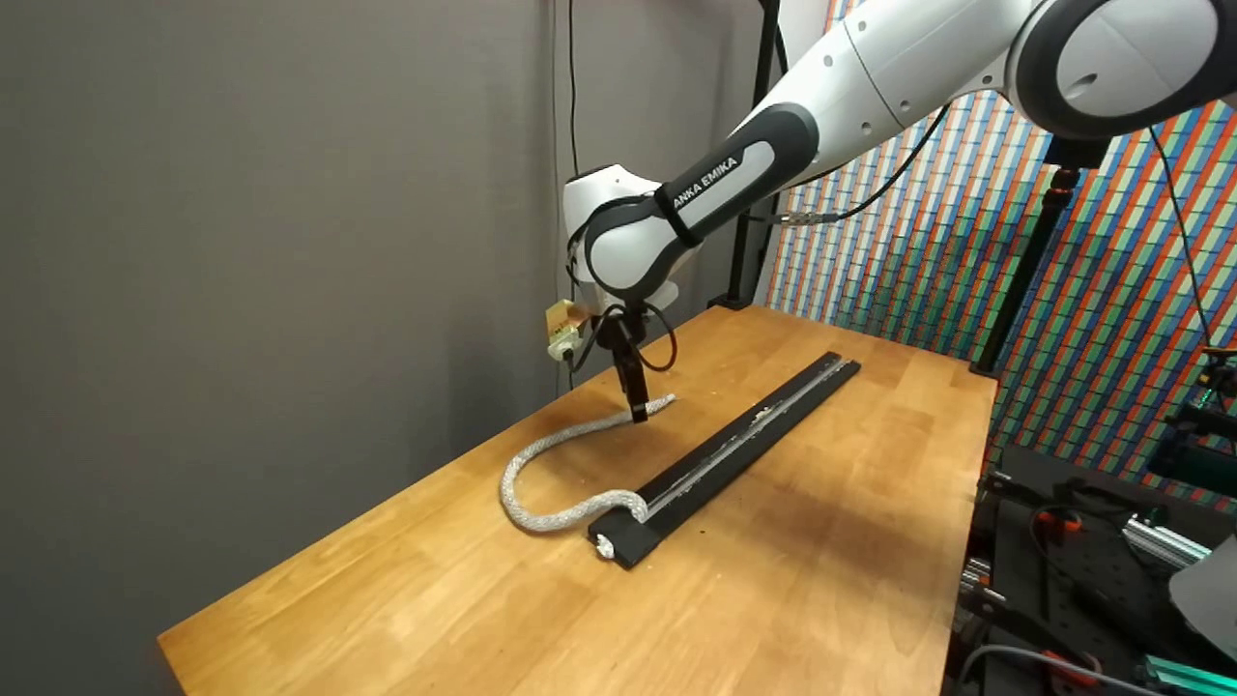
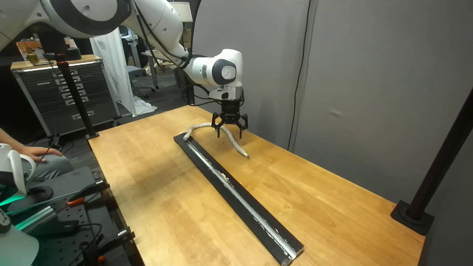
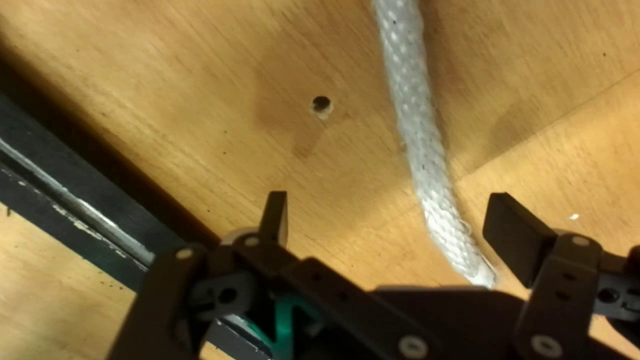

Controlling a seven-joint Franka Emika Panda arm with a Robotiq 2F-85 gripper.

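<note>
A pale grey braided rope (image 1: 545,447) curves over the wooden table, one end at the near end of a long black grooved bar (image 1: 731,447). Its other end lies loose on the wood. Above this loose part hangs my gripper (image 1: 639,418), fingers open. In the wrist view the rope (image 3: 423,138) runs down into the space between the two fingers, closer to the right one, and its frayed tip shows just above the gripper body. Neither finger appears to touch it. From exterior view 2 the gripper (image 2: 229,135) points straight down with its fingers apart.
The black bar (image 3: 72,186) lies left of the fingers in the wrist view. A grey wall (image 1: 348,232) rises behind the table's far edge, and a black post (image 2: 428,177) stands at one corner. Much of the table (image 1: 835,510) is bare.
</note>
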